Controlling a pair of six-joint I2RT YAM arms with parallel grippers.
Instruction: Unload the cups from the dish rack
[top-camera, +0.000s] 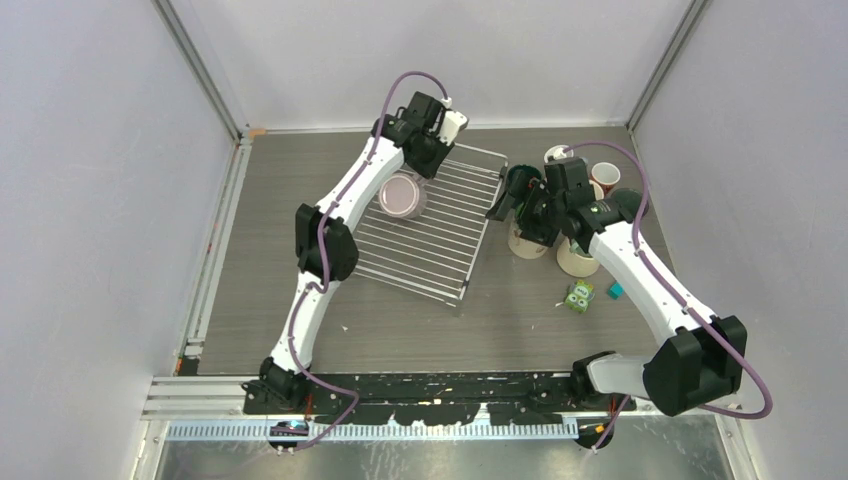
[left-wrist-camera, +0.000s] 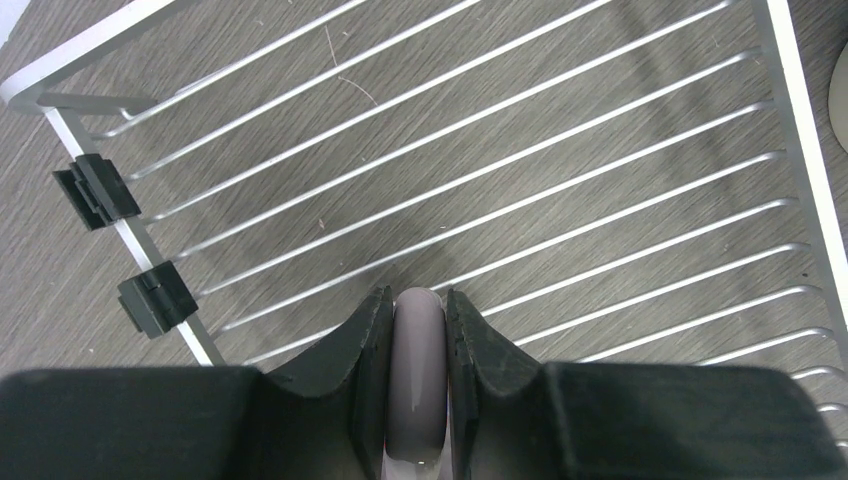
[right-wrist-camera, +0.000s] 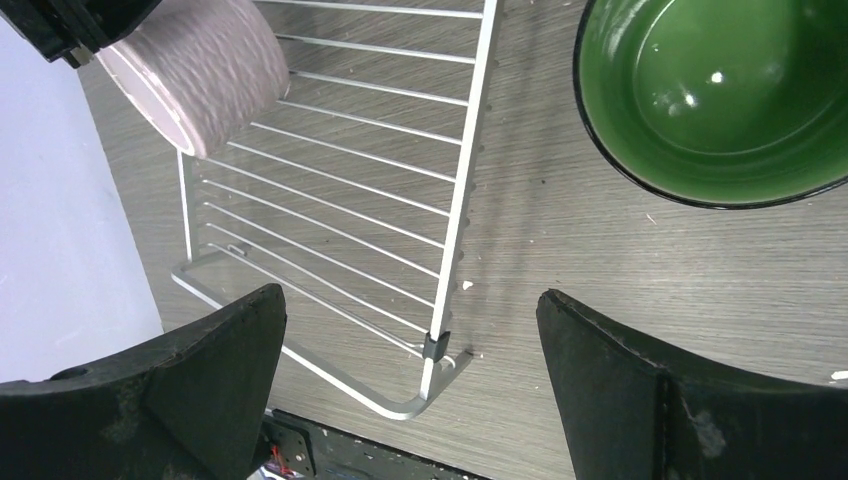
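Note:
A pale pink cup (top-camera: 402, 196) hangs over the left part of the wire dish rack (top-camera: 463, 287), its base showing in the top view. My left gripper is shut on this cup; in the left wrist view a mauve part of it stands between the black fingers. The right wrist view shows the pink cup (right-wrist-camera: 215, 75) tilted above the rack bars. My right gripper is open above the table, right of the rack, with nothing between its fingers. A dark green cup (right-wrist-camera: 720, 95) stands beyond it, apart from the fingers.
Several cups crowd the table's right side, among them a white one with a red inside (top-camera: 606, 175) and a cream one (top-camera: 526, 243). A green owl-like item (top-camera: 578, 296) and a small teal block (top-camera: 615, 290) lie in front. Left of the rack the table is clear.

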